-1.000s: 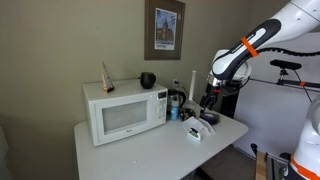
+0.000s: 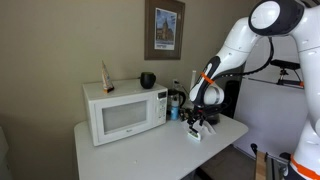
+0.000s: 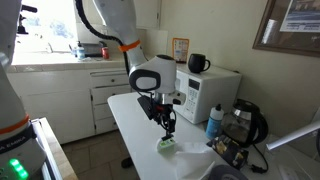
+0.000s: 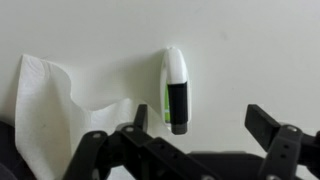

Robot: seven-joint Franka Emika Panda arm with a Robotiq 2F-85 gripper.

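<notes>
A slim white and green object with a black end [image 4: 176, 92] lies on the white table in the wrist view. It may be a marker or small bottle. My gripper is open above it, fingers spread wide with nothing between them. The object sits nearer the left finger [image 4: 140, 118] than the right. In exterior view 2 the gripper [image 3: 167, 132] hangs just over a small pale green item [image 3: 166, 146]. Beside that lies a crumpled white paper towel [image 3: 195, 160]. How high the fingertips stand above the table is hard to tell.
A white microwave [image 2: 125, 112] stands at the back, with a black mug [image 2: 148, 80] on top. A blue bottle [image 3: 214, 123] and a dark kettle [image 3: 244, 124] crowd the table's far end. The table's left front [image 2: 140, 158] is bare.
The arm has swung left and inward from the table's right end, and the gripper now hangs over the small white and green object. Objects on the table look unmoved.
</notes>
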